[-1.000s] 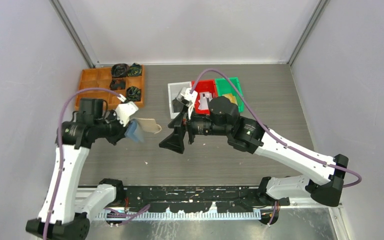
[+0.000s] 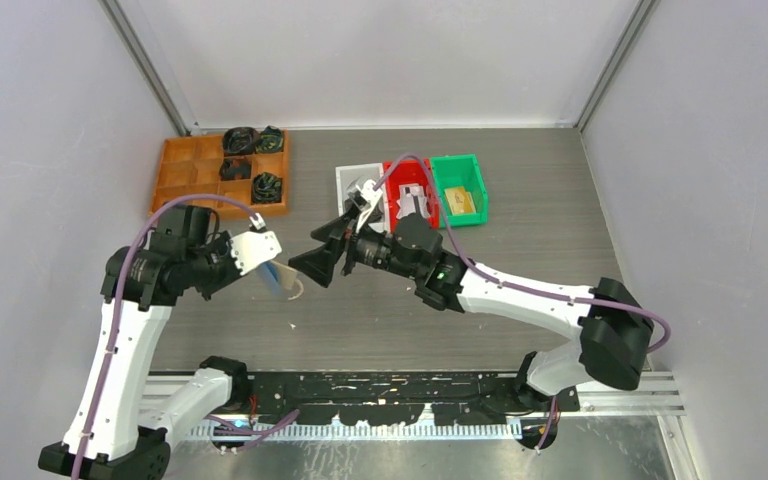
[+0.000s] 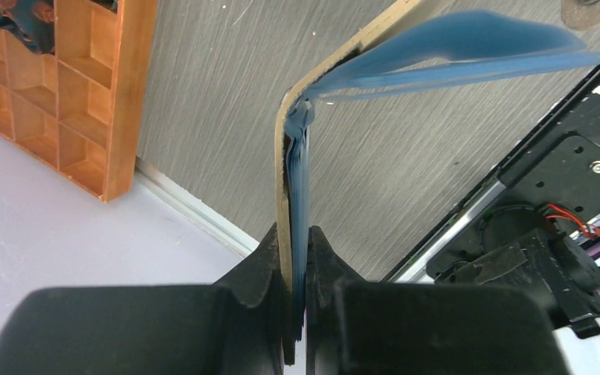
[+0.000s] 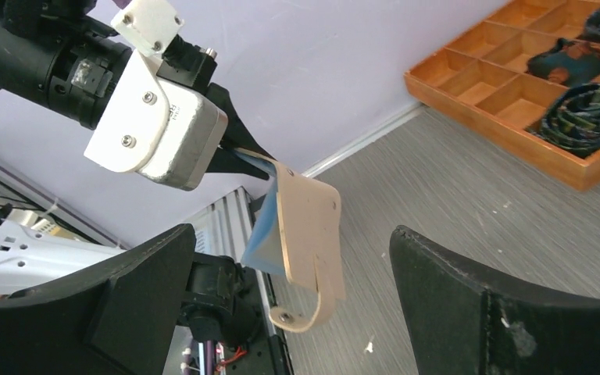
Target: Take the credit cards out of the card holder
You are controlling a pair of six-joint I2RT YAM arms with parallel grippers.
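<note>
A beige card holder (image 4: pixel 309 226) with clear bluish sleeves (image 3: pixel 453 47) hangs in the air at the left of the workspace. My left gripper is shut on one end of it, pinching the cover and sleeves together. Its free part flares open, the curved strap (image 4: pixel 306 316) dangling lowest in the right wrist view. Facing it from the right, my right gripper is wide open, the holder still apart and farther off between its fingers' lines. No separate card can be made out in the sleeves.
An orange compartment tray (image 2: pixel 190 175) with several dark bundles stands at the back left. Toward the back middle are a white bin (image 2: pixel 343 190), a red bin (image 2: pixel 392 172) and a green bin (image 2: pixel 475 185) with yellowish items inside. The front of the table is clear.
My right gripper has moved left, closer to the holder. The left gripper has turned, swinging the holder from pointing sideways to hanging toward the front.
</note>
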